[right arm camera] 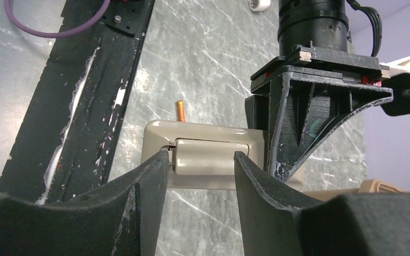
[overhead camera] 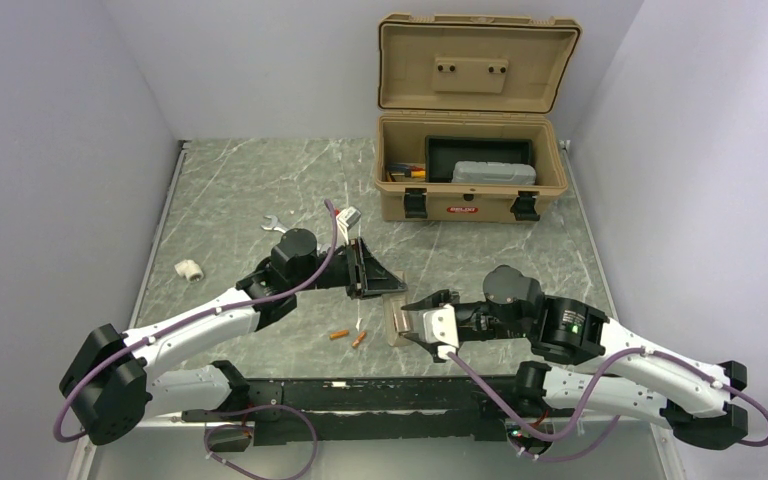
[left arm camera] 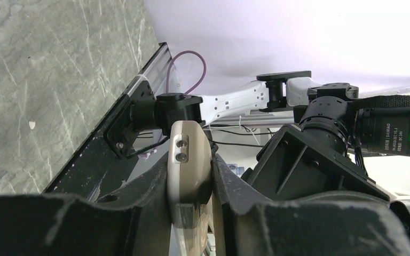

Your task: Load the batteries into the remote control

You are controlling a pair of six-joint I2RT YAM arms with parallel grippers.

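The beige remote is held upright by my left gripper, shut on it, seen end-on in the left wrist view. In the right wrist view its back faces me, with the battery cover (right arm camera: pixel 211 158) showing. My right gripper is part open, its fingertips at either end of that cover, close to or touching it. Two orange batteries (overhead camera: pixel 338 333) (overhead camera: pixel 358 339) lie on the marble table below left of the remote in the top view.
A tan toolbox (overhead camera: pixel 395 200) stands open at the back right. A wrench (overhead camera: pixel 272 223) and a white fitting (overhead camera: pixel 188 270) lie at the left. The table's black front edge (overhead camera: pixel 360 392) is close to the batteries.
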